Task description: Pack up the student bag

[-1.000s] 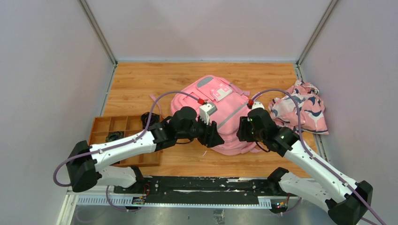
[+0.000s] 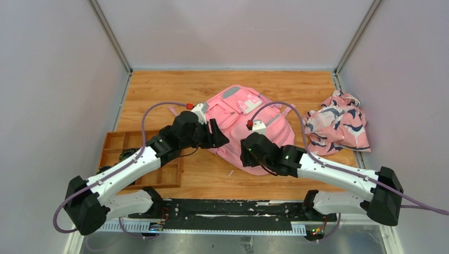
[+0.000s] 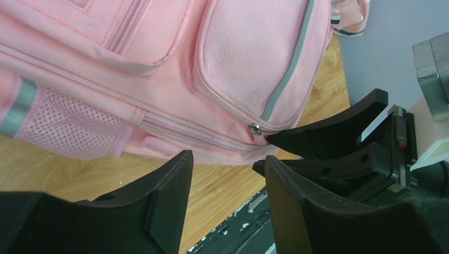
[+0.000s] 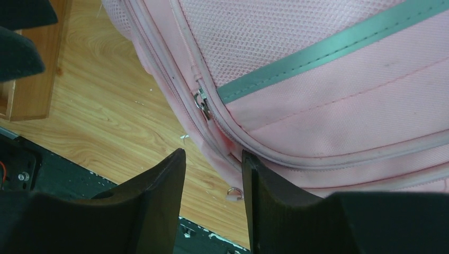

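The pink bag (image 2: 237, 111) lies flat in the middle of the table, its front pockets up. Above its left edge is my left gripper (image 2: 218, 135), fingers parted with nothing between them; in the left wrist view its fingers (image 3: 172, 196) are apart over the bag's side. My right gripper (image 2: 248, 154) stands open over the bag's near part. Between the right gripper's fingertips in its wrist view show the bag's lower edge and bare table; a metal zipper pull (image 4: 201, 103) lies just beyond them. That same pull (image 3: 255, 128) is beside the right gripper's fingers in the left wrist view.
A wooden compartment tray (image 2: 170, 174) with dark items sits at the left, partly under the left arm. Patterned pink cloth (image 2: 338, 124) lies heaped by the right wall. Bare wood (image 2: 164, 87) is free at the back left.
Both grippers have moved leftward over the bag, the left one also away from the near edge. The bag stays in about the same place.
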